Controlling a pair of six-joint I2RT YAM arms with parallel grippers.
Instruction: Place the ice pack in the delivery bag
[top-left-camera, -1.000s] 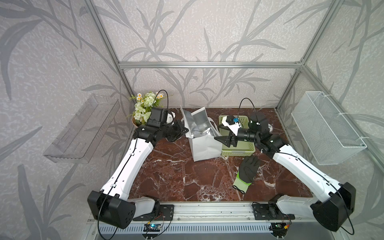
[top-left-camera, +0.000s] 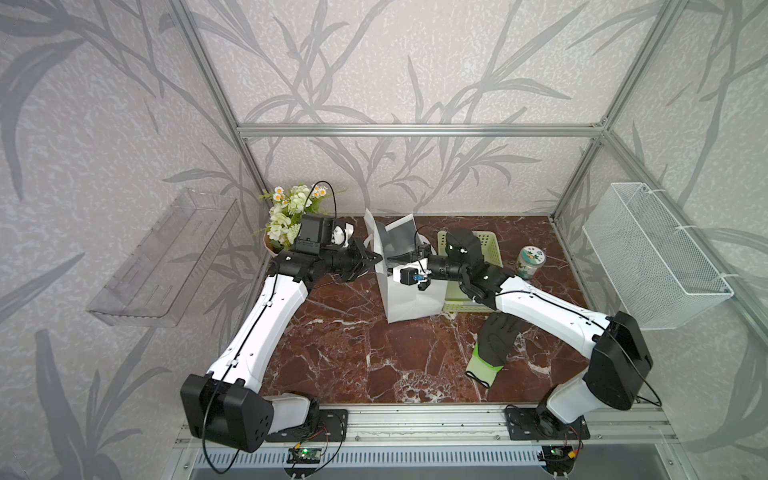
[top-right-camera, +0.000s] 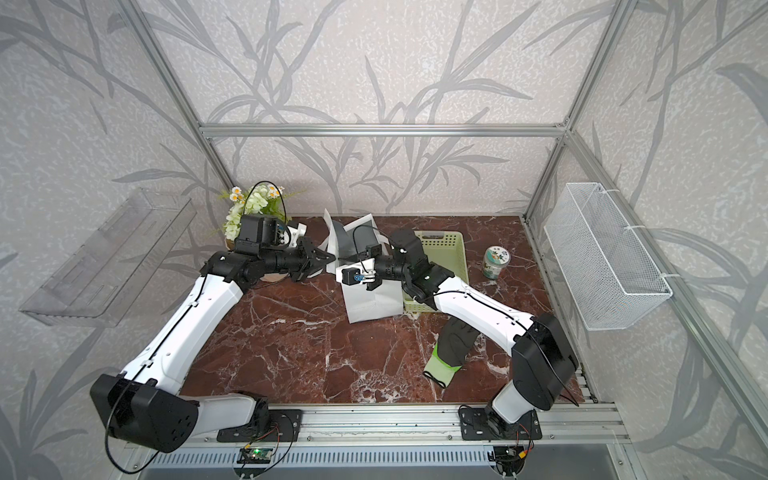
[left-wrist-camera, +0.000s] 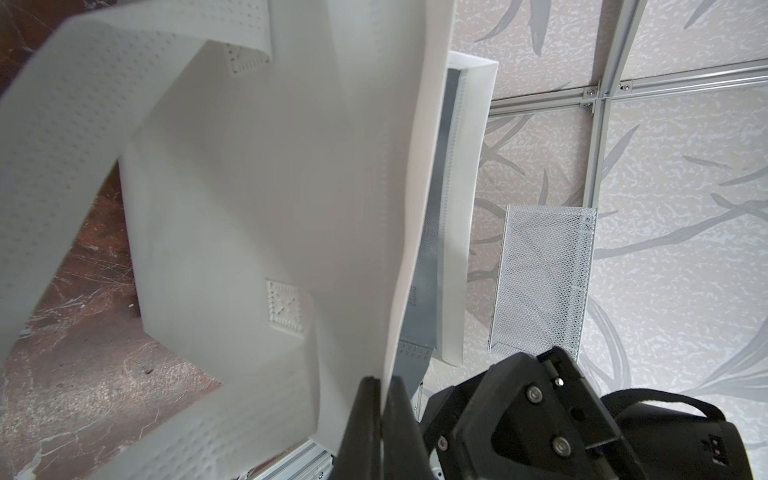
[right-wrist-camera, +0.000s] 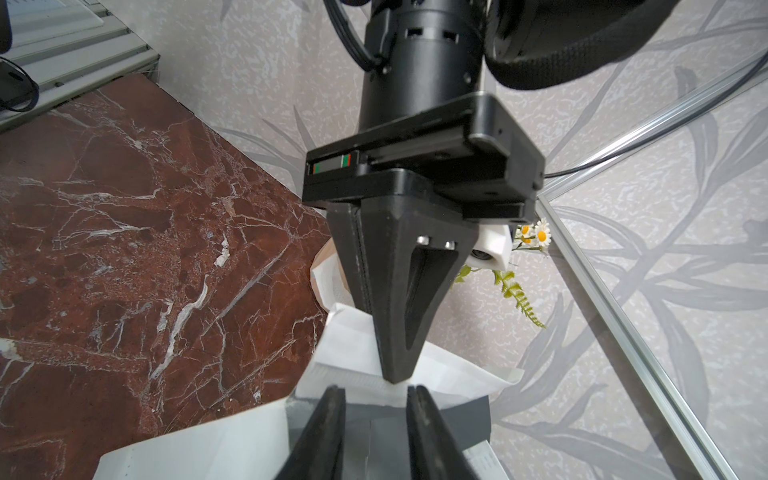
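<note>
The white delivery bag stands upright mid-table, its grey lining showing at the mouth. My left gripper is shut on the thin edge of the bag's near-left wall, and the edge runs between its fingers. In the right wrist view the left gripper meets the bag's white rim. My right gripper is part open above the bag mouth, pointing across it, with nothing visible between its fingertips. No ice pack can be made out in any view; the bag's inside is largely hidden by the right arm.
A light green basket stands right of the bag, partly behind the right arm. A dark glove with a green cuff lies in front, a round tin to the right and flowers at left. The front-left table is clear.
My right gripper has swung left from over the basket's near-left part to the bag mouth. The left gripper has stayed almost still, with the bag shifting only slightly.
</note>
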